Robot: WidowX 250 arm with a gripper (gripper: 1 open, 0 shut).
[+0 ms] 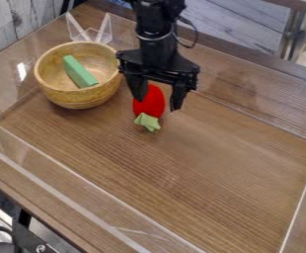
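Note:
My black gripper hangs from the top of the view, open, its two fingers spread around a red object on the wooden table. A pale green piece at the red object's lower end rests on the table. Whether the fingers touch the red object is unclear.
A round tan wooden bowl at the upper left holds a green item. The table is bare in front and to the right. A pale ledge runs along the back right corner.

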